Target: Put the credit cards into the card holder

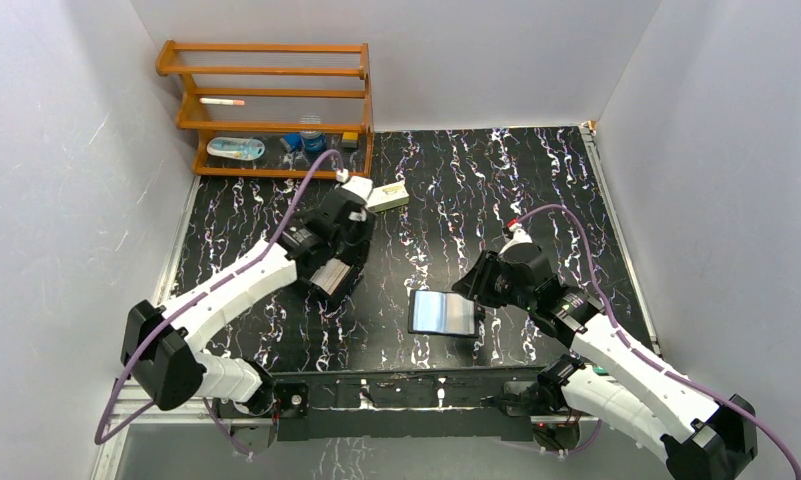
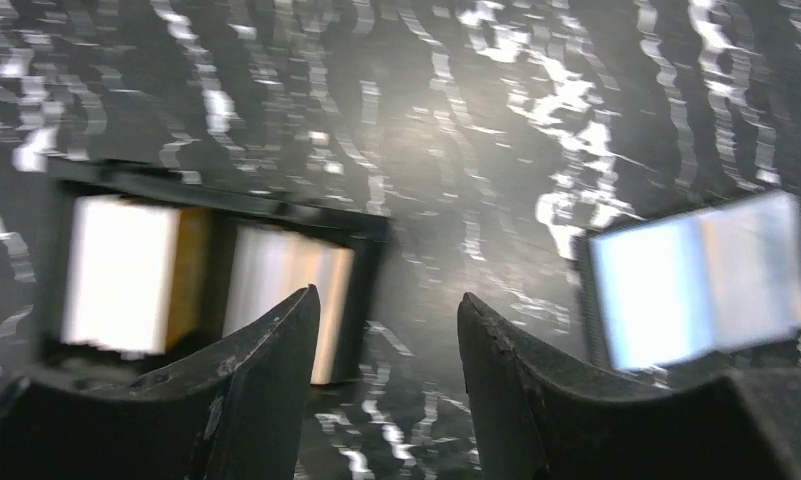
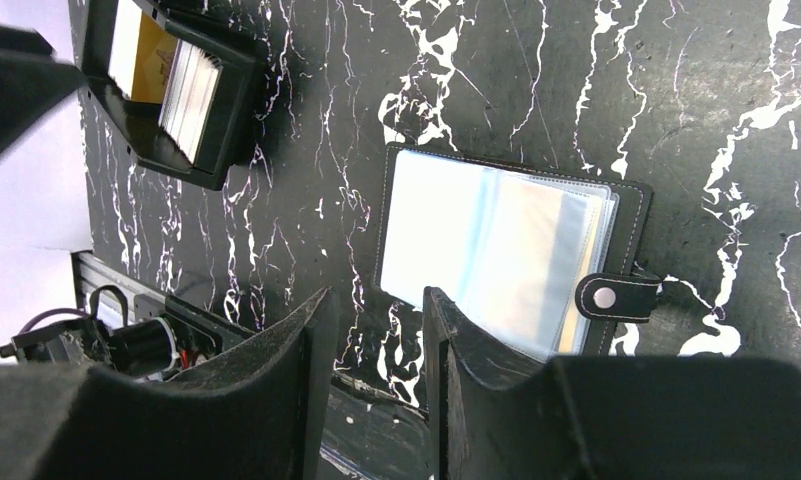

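The card holder (image 3: 436,225) lies spread open on the table, its clear sleeves showing and its snap strap (image 3: 616,297) on one side. A black box (image 2: 371,300) holds upright cards (image 2: 276,280) in two compartments; in the top view the left arm covers part of it. Above the box's right side hangs my left gripper, its fingers apart and nothing between them. My right gripper is by the holder, fingers parted and empty; in the top view it stands beside the holder's upper right corner.
A wooden rack (image 1: 266,127) with small items stands at the back left. In front of its right end lies a small pale box (image 1: 388,196). The table's back right is bare.
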